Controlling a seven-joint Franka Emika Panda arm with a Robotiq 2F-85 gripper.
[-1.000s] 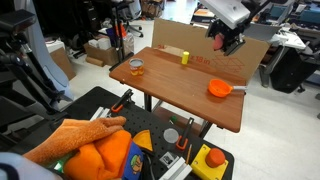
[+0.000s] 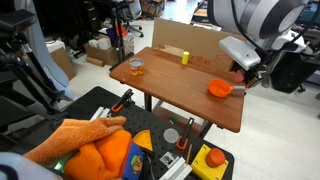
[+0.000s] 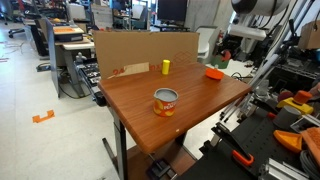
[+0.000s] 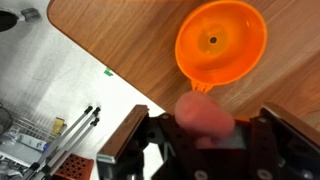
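An orange bowl-shaped pan (image 2: 219,89) rests on the wooden table near its right edge; in the wrist view the pan (image 4: 217,45) points a short tab toward my gripper. Seen from outside, the gripper (image 2: 240,76) hangs just above the pan's handle side, apart from it. Its fingers are shut. A blurred pink, rounded mass sits at the fingertips; whether it is the tips' own covering or something thin between them is unclear. In the second exterior view the pan (image 3: 213,73) lies at the table's far side.
A tin can (image 3: 165,101) and a small yellow object (image 2: 185,58) stand on the table (image 2: 180,85). A cardboard panel (image 3: 140,53) closes its back edge. Table middle is clear. Orange cloth (image 2: 95,158) and tools crowd the nearer bench.
The gripper has come down and to the right, from above the table's back part to close over the pan's handle side. The pan has not moved.
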